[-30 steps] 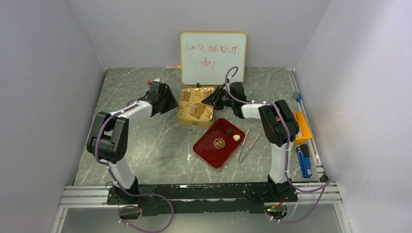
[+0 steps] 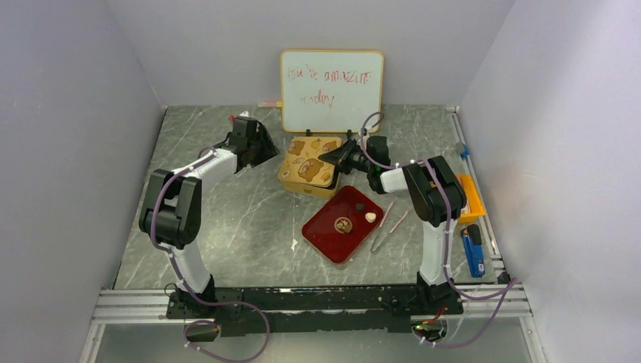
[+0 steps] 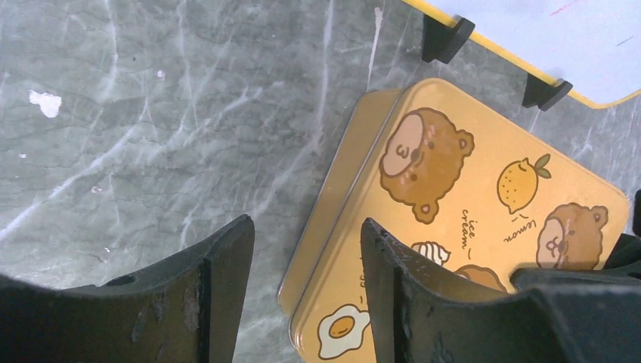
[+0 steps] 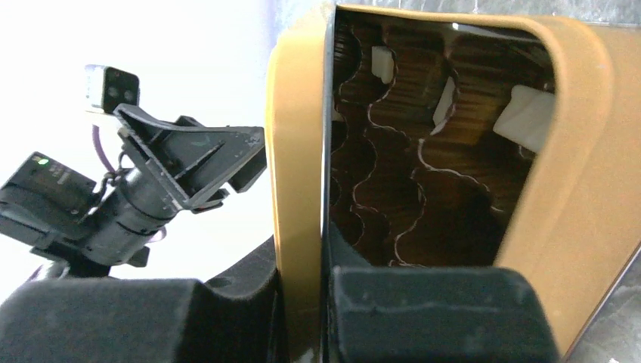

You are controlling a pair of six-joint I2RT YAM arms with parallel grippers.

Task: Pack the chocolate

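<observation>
A yellow tin box printed with bears stands at the middle; its lid is slightly lifted at the right side. My right gripper is shut on the lid's edge; beneath it show a dark divided insert and a few pale pieces. My left gripper hangs just left of the box, part open with nothing visible between its fingers. A red tray in front holds a round brown chocolate, a dark piece and a white piece.
A whiteboard stands behind the box. Pink-tipped tongs lie right of the tray. An orange bin and a blue tool are at the right edge. The left front table is clear.
Since about a second ago my left gripper has moved slightly toward the back of the table. My right gripper has moved slightly right on the lid, with box and tray shifted a little.
</observation>
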